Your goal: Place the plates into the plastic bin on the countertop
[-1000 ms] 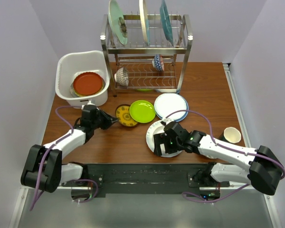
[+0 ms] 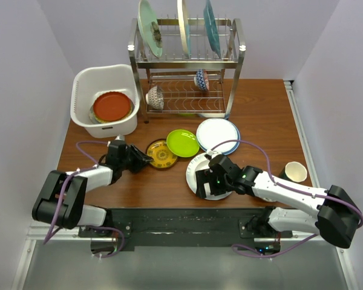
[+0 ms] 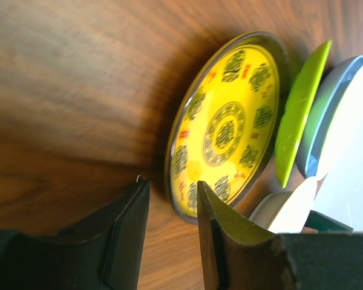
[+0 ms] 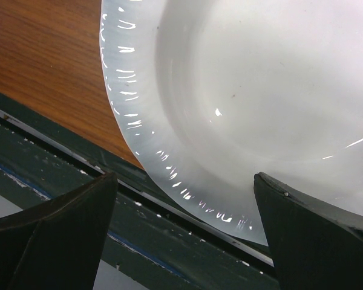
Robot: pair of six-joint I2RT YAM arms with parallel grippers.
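In the left wrist view, my left gripper is open, with the near rim of the yellow patterned plate (image 3: 221,133) showing between its fingertips; contact cannot be told. A green plate (image 2: 183,143) overlaps this plate's right side. Behind and to the right lies a white plate with a blue rim (image 2: 216,134). My right gripper, also open, is over the front-left edge of a white plate (image 4: 278,90), whose rim passes between its fingers. Inside the white plastic bin (image 2: 81,99), at the back left, rests a red-brown plate (image 2: 112,106) on others.
A metal dish rack (image 2: 186,64) stands at the back with upright plates and two patterned bowls. A cup (image 2: 295,172) is at the right, close to the right arm. Bare countertop (image 2: 151,193) lies between the arms.
My left gripper has shifted slightly right and toward the front, and its fingers now look wider apart from above. The yellow plate has moved slightly toward the front. The right arm has stayed still.
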